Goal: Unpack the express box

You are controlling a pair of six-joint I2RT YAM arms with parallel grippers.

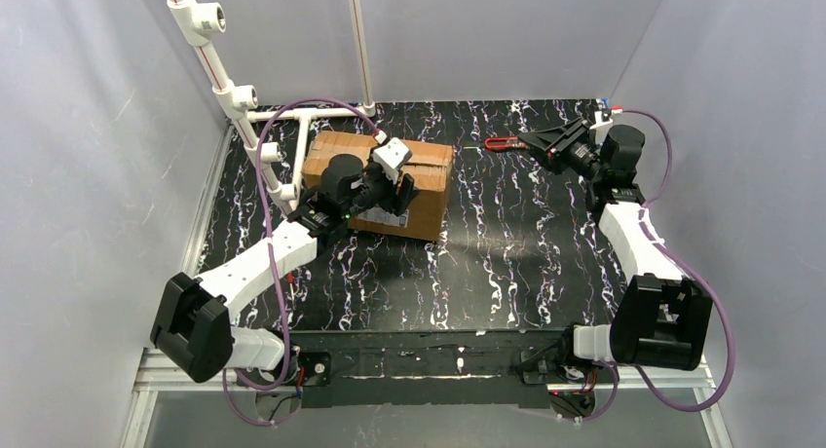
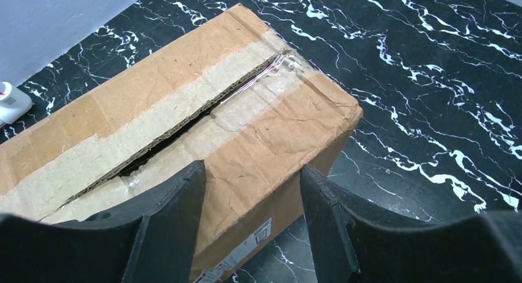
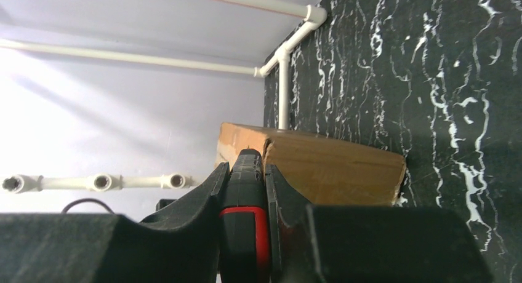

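The cardboard box stands left of centre on the table; its top has a slit along the tape seam, with flaps lying nearly flat. My left gripper hangs over the box's front edge, fingers apart, with nothing seen held between them. My right gripper is shut on a red-and-black handled cutter, its thin tip pointing left toward the box, short of it in the top view.
A white pipe frame borders the back and left of the box. The marble table is clear at the right and front.
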